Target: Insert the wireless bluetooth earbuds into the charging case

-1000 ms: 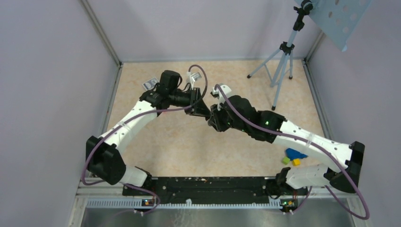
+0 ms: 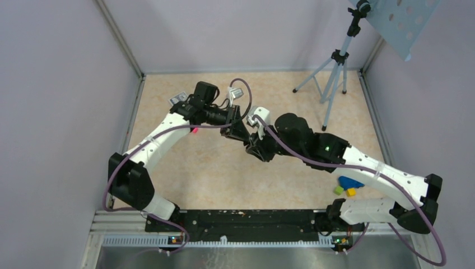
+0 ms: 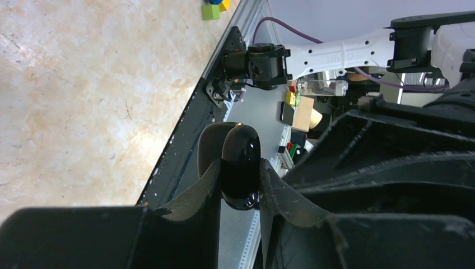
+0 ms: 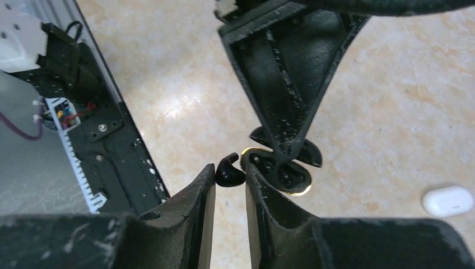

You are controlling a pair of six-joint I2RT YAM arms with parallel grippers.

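My left gripper is shut on the glossy black charging case (image 3: 241,162), which stands open like a shell. In the right wrist view the gold-rimmed case (image 4: 292,178) hangs above the table, pinched by a left finger (image 4: 285,120). A small black earbud (image 4: 229,174) sits between the tips of my right gripper, seeming to touch both. It is beside the case's near edge, outside the cavity as far as shows. From above, the left gripper (image 2: 242,134) and right gripper (image 2: 256,147) meet mid-table, hiding case and earbud.
A white rounded object (image 4: 448,200) lies on the table. Toward the right edge are a blue piece (image 2: 350,182), a green block (image 2: 338,190) and a yellow block (image 2: 351,192). A tripod (image 2: 336,67) stands at the back right. The front middle is clear.
The right wrist has turned slightly and its elbow has shifted outward and down in the top view. The left arm has moved a little to the right. The grippers stay close together.
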